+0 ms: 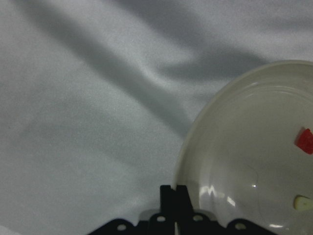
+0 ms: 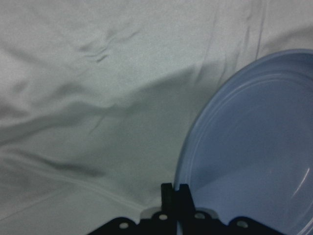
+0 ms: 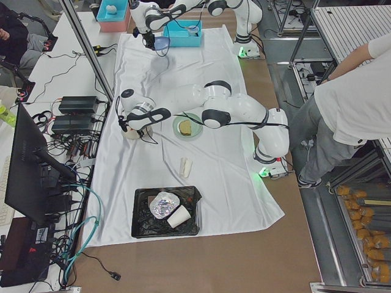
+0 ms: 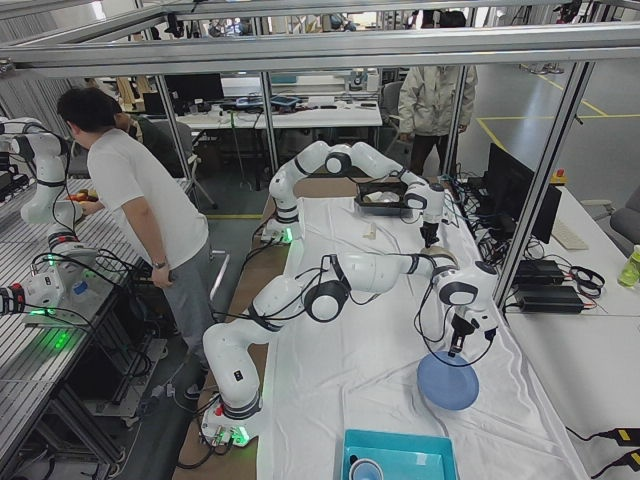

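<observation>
A beige plate point(image 1: 254, 137) with a red piece point(image 1: 304, 141) and a pale piece point(image 1: 302, 203) is held above the white cloth. My left gripper is at its rim, fingers together with the rim apparently between them. A blue plate point(image 4: 447, 385) is at my right gripper, whose fingers close on its rim point(image 2: 198, 122). In the camera left view this plate is partly hidden by the arm and looks raised toward the blue bin.
A green plate point(image 3: 183, 134) with a yellow sponge-like piece, a white strip point(image 3: 186, 168), a black lined tray point(image 3: 140, 220) and a blue bin point(image 3: 183, 39) share the cloth. A person stands beside the table.
</observation>
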